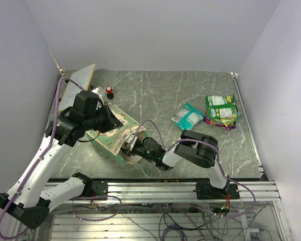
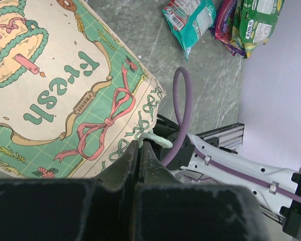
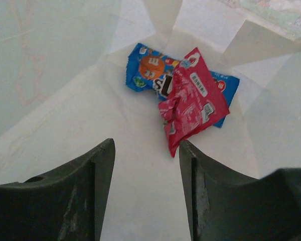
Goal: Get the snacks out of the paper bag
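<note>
The printed paper bag (image 1: 113, 138) lies on its side, mouth toward the right. My left gripper is over it, shut on a pale cord handle (image 2: 159, 141) of the bag. My right gripper (image 1: 128, 149) is inside the mouth; in the right wrist view its fingers stand apart, empty, before a red snack packet (image 3: 193, 103) lying on a blue one (image 3: 143, 68). Outside lie a teal packet (image 1: 188, 117) and a pile of green and purple packets (image 1: 220, 108).
A white board (image 1: 76, 85) leans at the back left, with a small red-capped jar (image 1: 110, 93) beside it. The middle and back of the grey table (image 1: 155, 85) are otherwise clear.
</note>
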